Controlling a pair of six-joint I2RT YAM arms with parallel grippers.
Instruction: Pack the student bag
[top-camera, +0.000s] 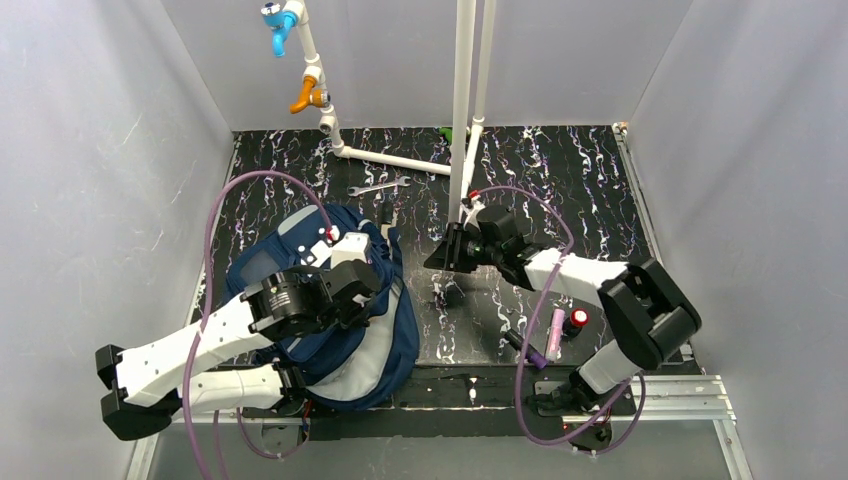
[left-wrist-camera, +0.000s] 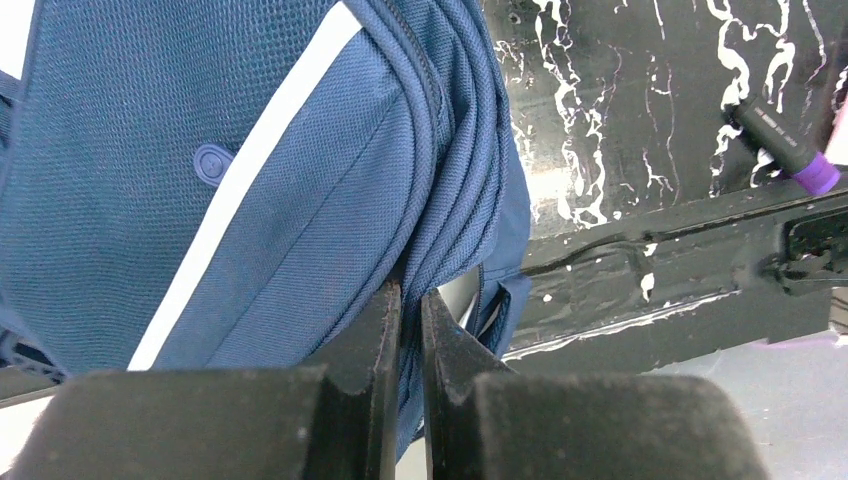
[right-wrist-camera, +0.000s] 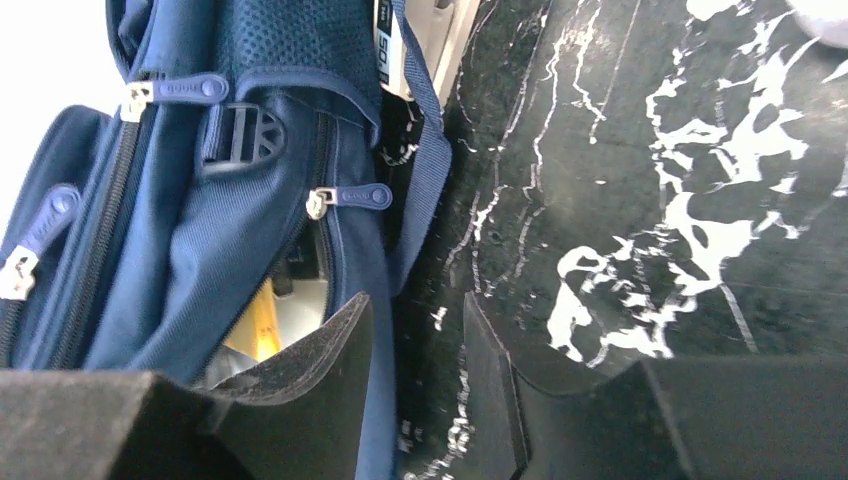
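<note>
The blue bag (top-camera: 405, 335) lies at the left of the work surface, its pale grey lining showing toward the front. In the left wrist view, my left gripper is shut on a folded edge of the bag's blue fabric (left-wrist-camera: 450, 225). My right gripper is apart from the bag on its right side, fingers spread with nothing between them. A yellow item (right-wrist-camera: 266, 322) shows inside the bag through the unzipped opening, beside a zipper pull (right-wrist-camera: 355, 196). From above, the left arm hides much of the bag.
At the front right lie a dark marker with a purple end (top-camera: 526, 348), a pink stick (top-camera: 555, 334) and a red-capped bottle (top-camera: 576, 321). A wrench (top-camera: 378, 187) rests behind the bag. White pipes (top-camera: 460, 120) rise at the back centre. The surface's middle is mostly clear.
</note>
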